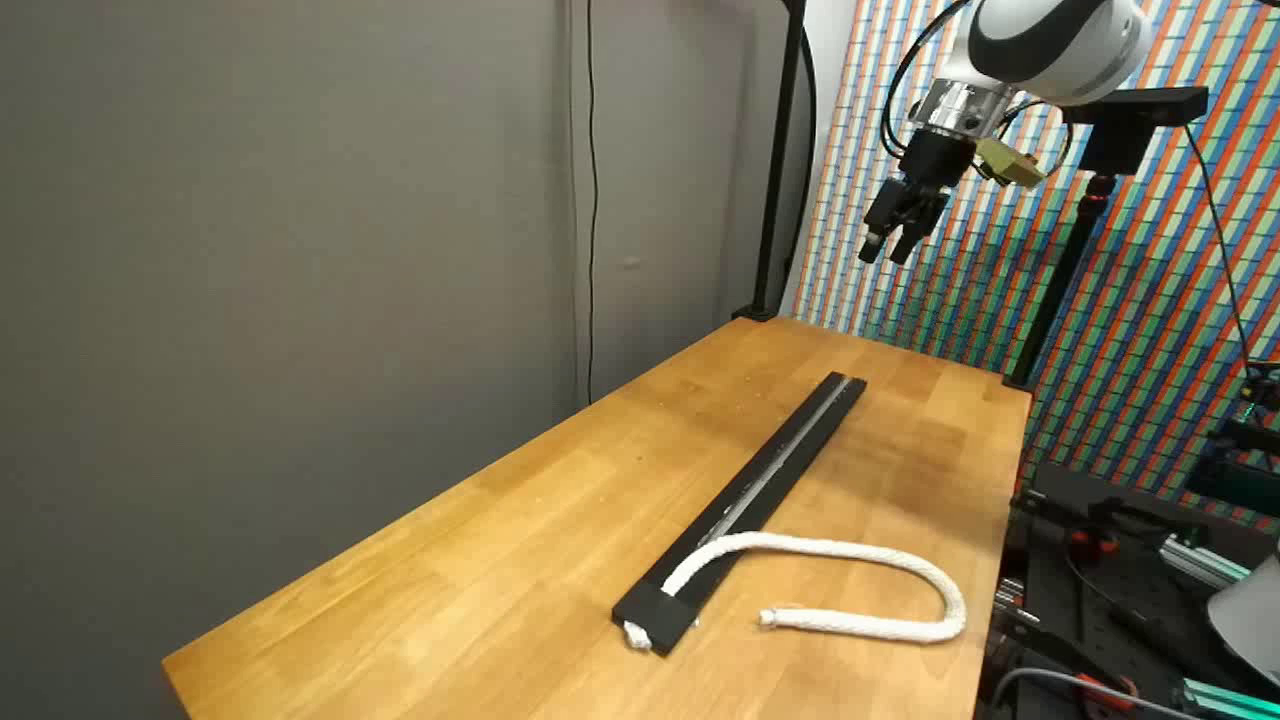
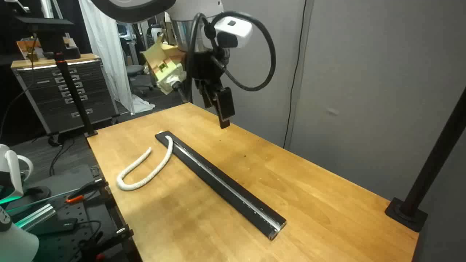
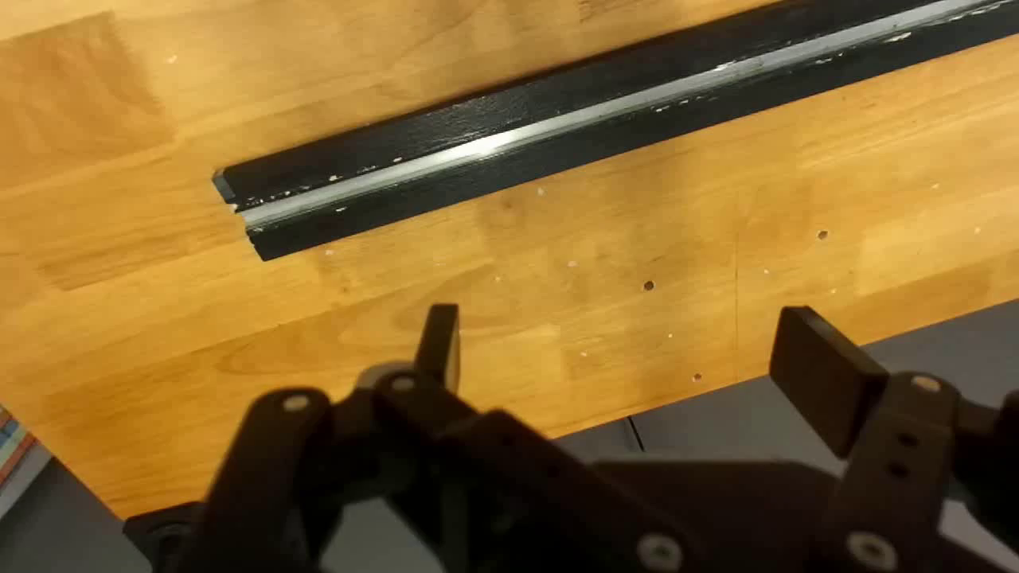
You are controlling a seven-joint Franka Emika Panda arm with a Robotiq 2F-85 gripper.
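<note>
A white rope (image 1: 864, 552) has one end at the near end of a long black bar (image 1: 768, 480), in exterior view 1. From there it crosses the bar and curls into a U on the bare wood, its other end loose. The bar (image 2: 218, 181) carries a light groove along its length, empty over most of it. High above the table hangs my gripper, open, with only air between its fingers. In the wrist view the grooved bar (image 3: 573, 129) passes ahead of the fingertips, and the rope is out of that view.
The wooden table (image 2: 314, 187) is mostly bare around the bar. Black posts (image 1: 777, 180) stand at its corners. A side cart (image 2: 74, 209) with tools and cables adjoins one long edge; a grey wall (image 1: 300, 300) runs along the other.
</note>
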